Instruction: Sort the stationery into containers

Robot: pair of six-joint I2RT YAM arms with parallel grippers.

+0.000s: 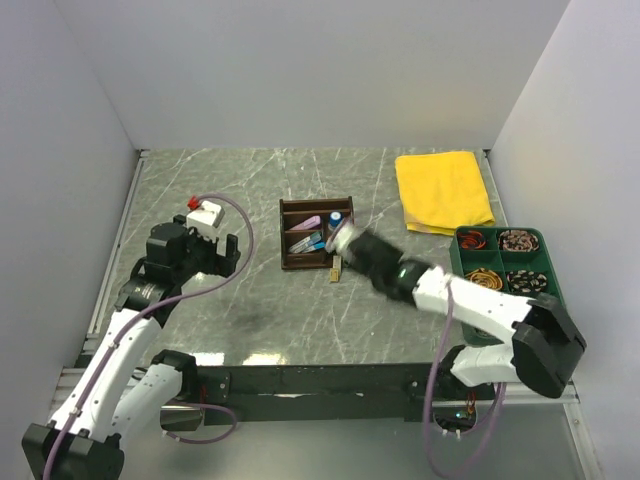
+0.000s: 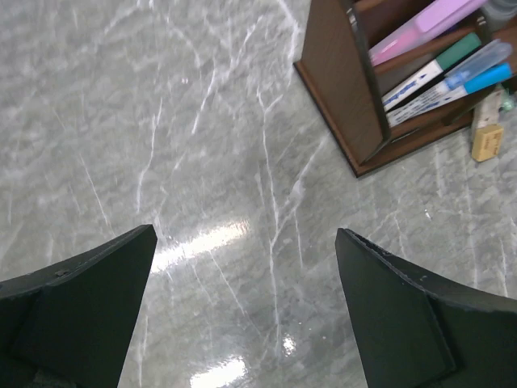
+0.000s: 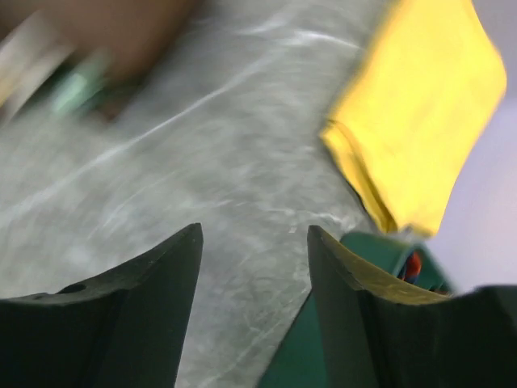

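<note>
A wooden organizer (image 1: 317,204) sits mid-table holding a pink item (image 2: 412,28), blue and green markers (image 2: 436,69) and a blue-capped bottle (image 1: 335,220). A small tan-ended item (image 2: 486,142) lies just outside its front. My left gripper (image 1: 216,256) hangs open left of the organizer, nothing between its fingers. My right gripper is blurred in the top view, raised near the organizer's right; in its wrist view the fingers stand apart with nothing visible between them, above bare marble between organizer and green tray (image 3: 371,246).
A folded yellow cloth (image 1: 440,190) lies back right. The green compartment tray (image 1: 555,270) at the right holds rubber bands, hair ties and other small things. The table's left and front-middle are clear.
</note>
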